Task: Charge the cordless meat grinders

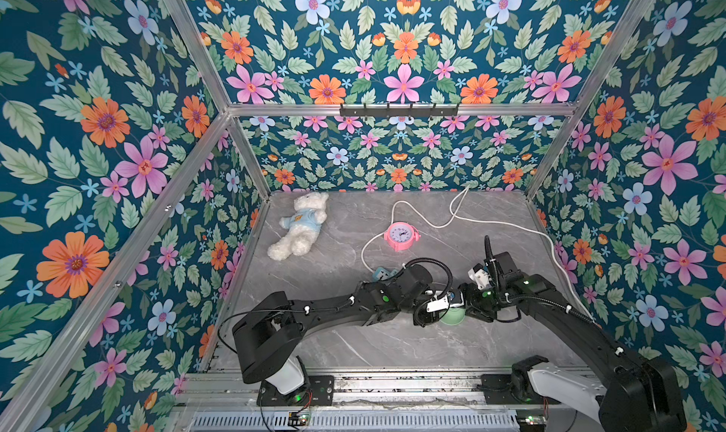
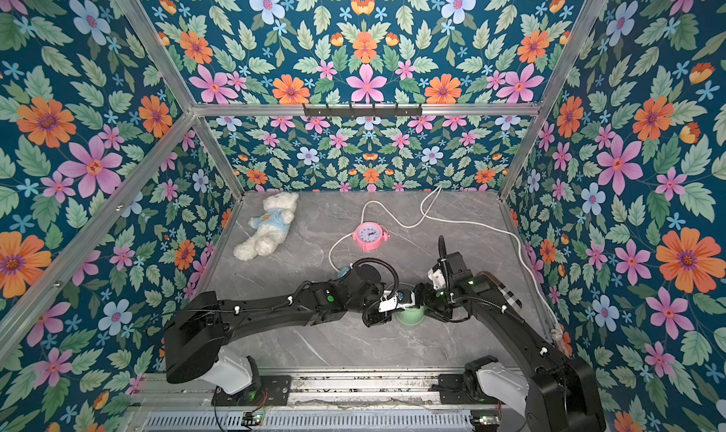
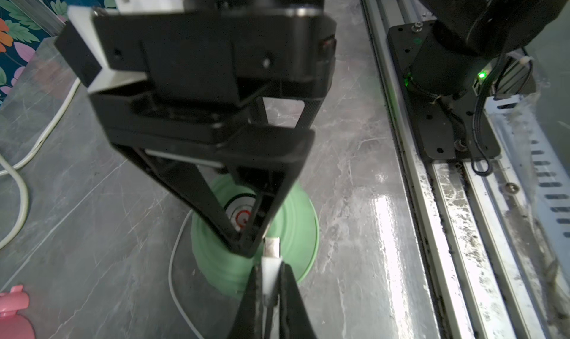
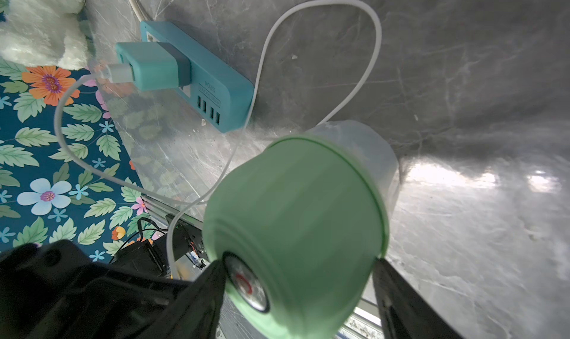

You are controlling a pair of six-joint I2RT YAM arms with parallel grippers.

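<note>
The green meat grinder [image 1: 452,317] stands on the table under both grippers, its clear base showing in the right wrist view [image 4: 362,143]. My left gripper holds a white cable plug [image 3: 270,267] upright between its fingertips, its metal tip at the grinder's green top. My right gripper is open around the grinder's green top [image 4: 291,202], its fingers to either side. A teal power strip [image 4: 222,95] with a teal charger [image 4: 155,67] and white cable lies beside the grinder.
A pink clock [image 1: 401,235] and white teddy bear [image 1: 301,227] lie at the back. A long white cord [image 1: 514,227] runs across the back and right. The front left of the table is clear.
</note>
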